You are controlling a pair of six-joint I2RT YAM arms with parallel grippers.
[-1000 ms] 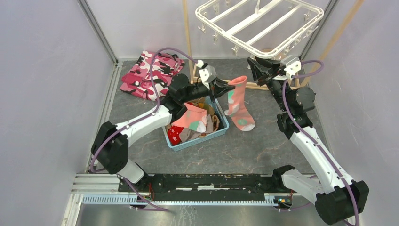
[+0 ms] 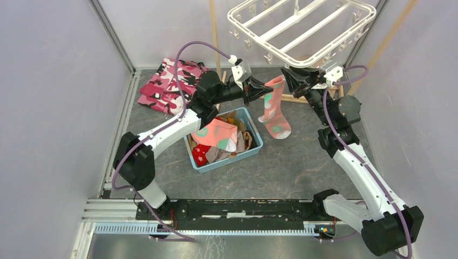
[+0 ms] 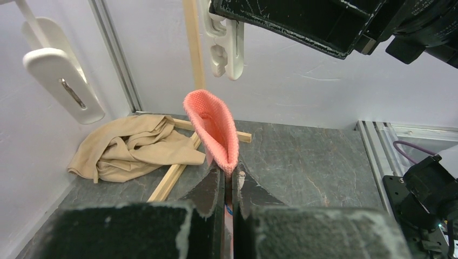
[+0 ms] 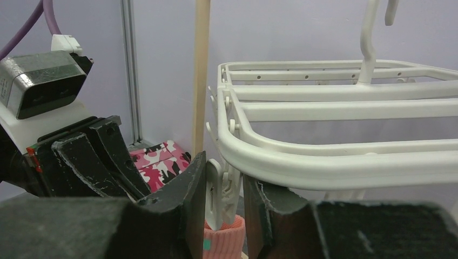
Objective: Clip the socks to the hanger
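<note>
A pink sock with green spots (image 2: 275, 110) hangs from my left gripper (image 2: 268, 89), which is shut on its cuff; the left wrist view shows the cuff (image 3: 210, 124) rising above the fingertips. My right gripper (image 2: 288, 73) is up at the white hanger (image 2: 300, 56), shut on a clip (image 4: 215, 197) at the rim. In the right wrist view the sock's top (image 4: 224, 243) is just below that clip. In the left wrist view the same clip (image 3: 229, 51) hangs above and behind the cuff, sticking out below the right gripper's fingers.
A blue basket (image 2: 255, 150) of socks stands below the left arm. Pink camouflage cloth (image 2: 162, 89) lies at the back left, and beige cloth (image 3: 124, 148) by wooden bars (image 3: 164, 186). Bare floor lies at front centre.
My left gripper has risen toward the hanger and right gripper, carrying the sock, which sways beneath it. The right arm stays about where it was.
</note>
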